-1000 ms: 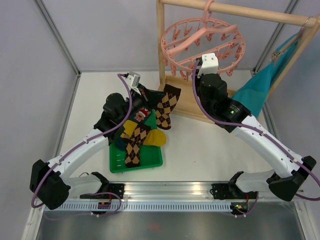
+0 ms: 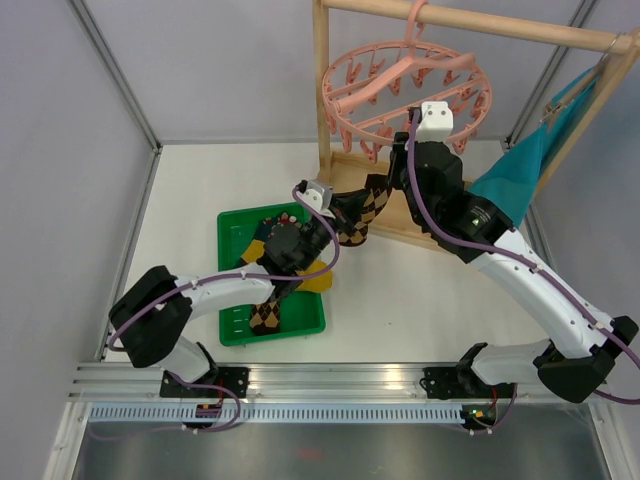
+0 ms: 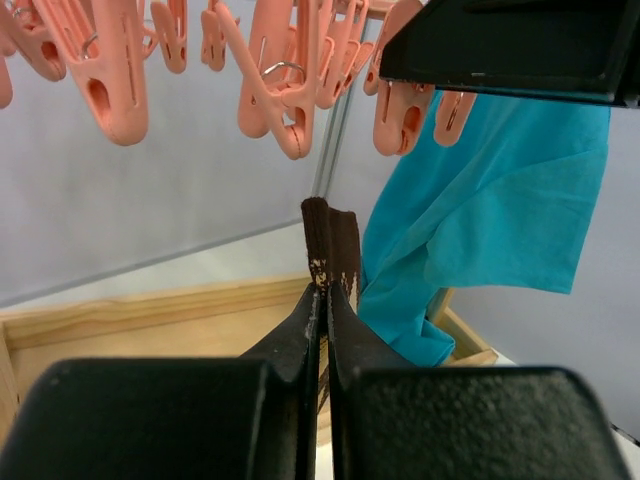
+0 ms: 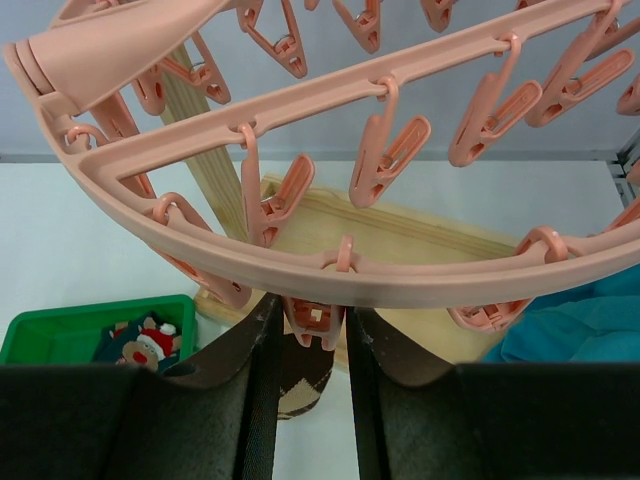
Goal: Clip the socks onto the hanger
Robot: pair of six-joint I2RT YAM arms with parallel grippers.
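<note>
The pink round hanger [image 2: 372, 84] with many clips hangs from the wooden bar. My right gripper is shut on one pink clip [image 4: 314, 312] at the hanger's near rim. Below that clip, my left gripper is shut on the dark brown top edge of a checkered sock [image 2: 372, 206]. In the left wrist view, the sock's upper end [image 3: 332, 237] stands above the fingertips, beneath the clips. The right wrist view shows part of the sock [image 4: 305, 375] under the held clip, apart from it. Whether the clip's mouth is spread cannot be told.
A green tray [image 2: 232, 330] holds a matching checkered sock [image 2: 266, 312] and other socks, partly behind the left arm. A yellow sock [image 2: 318, 278] overhangs its right side. Teal cloth [image 2: 520, 175] hangs at right. The white table is clear in the middle.
The left gripper has moved right, carrying the checkered sock away from the tray to just below the hanger. The right gripper has shifted slightly rightward, remaining at the hanger's rim.
</note>
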